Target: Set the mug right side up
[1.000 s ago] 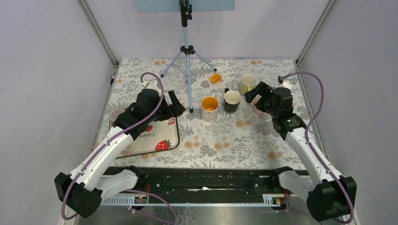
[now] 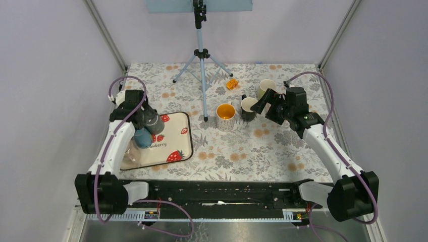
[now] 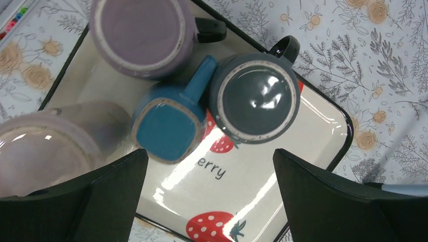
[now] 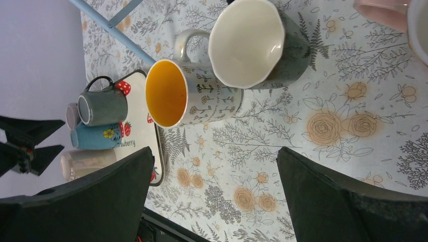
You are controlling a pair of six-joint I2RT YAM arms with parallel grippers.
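Several upside-down mugs sit on the strawberry tray (image 2: 173, 143): a purple mug (image 3: 139, 33), a grey mug (image 3: 255, 101), a blue mug (image 3: 166, 130) and a pale mug (image 3: 45, 161). My open left gripper hangs over them, nothing between its fingers. On the table stand an orange-lined floral mug (image 2: 225, 120), a dark-sided white-lined mug (image 2: 248, 115) and a pale yellow mug (image 2: 266, 83), openings up. My right gripper is open and empty above the table, beside these mugs.
A tripod (image 2: 201, 54) stands at the back middle, one leg reaching down toward the tray. A small orange object (image 2: 232, 83) lies near it. The table (image 2: 262, 156) is clear at front centre and right.
My left gripper has swung left from the tray's upper right to over the mugs on it. My right arm has shifted slightly left.
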